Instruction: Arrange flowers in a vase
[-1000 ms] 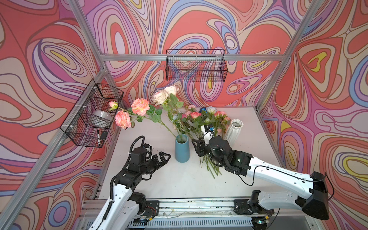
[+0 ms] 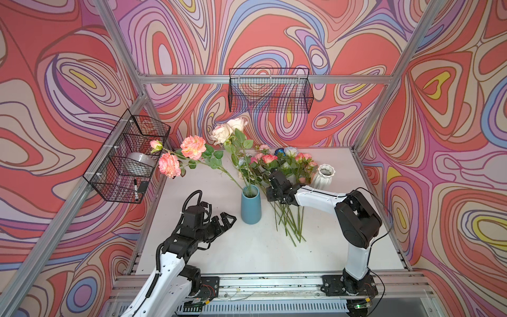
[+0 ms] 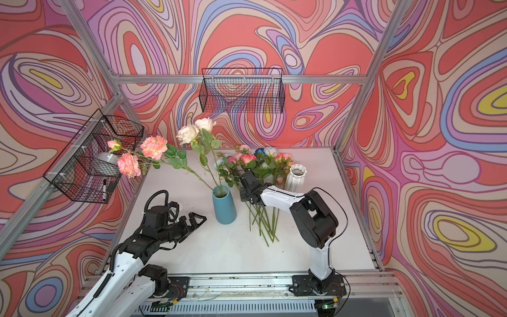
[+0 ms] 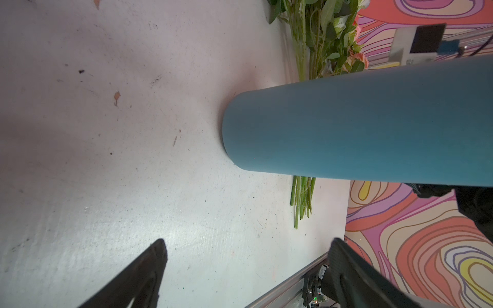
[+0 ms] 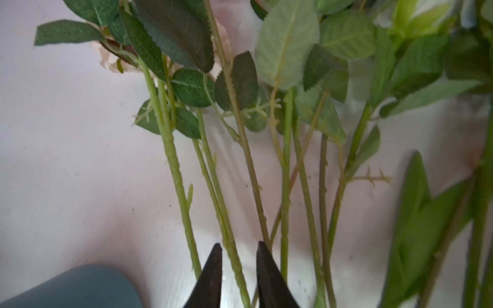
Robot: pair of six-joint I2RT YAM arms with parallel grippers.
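The blue vase [image 2: 251,207] stands upright, holding white roses [image 2: 228,130] and pink-orange flowers [image 2: 192,147] that lean left. Right of it, a bunch of loose flowers [image 2: 285,161] lies on the table, stems [image 2: 293,222] toward the front. My right gripper points down over these stems, its fingertips a small gap apart. One green stem [image 5: 226,238] runs through that gap in the right wrist view; whether it lies between the fingers or below them I cannot tell. Left of the vase, my left gripper stands open and empty, its fingers [image 4: 149,261] wide apart.
Behind the right forearm stands a white ribbed vase [image 2: 322,177]. Wire baskets hang on the left side [image 2: 126,158] and on the back wall [image 2: 270,95]. Bare table lies in front of the blue vase [image 2: 258,248].
My right arm has swung from a high reach at the right to a lowered, bent pose, its gripper now turned down over the stems. The left arm has shifted only slightly; the vase stands unmoved.
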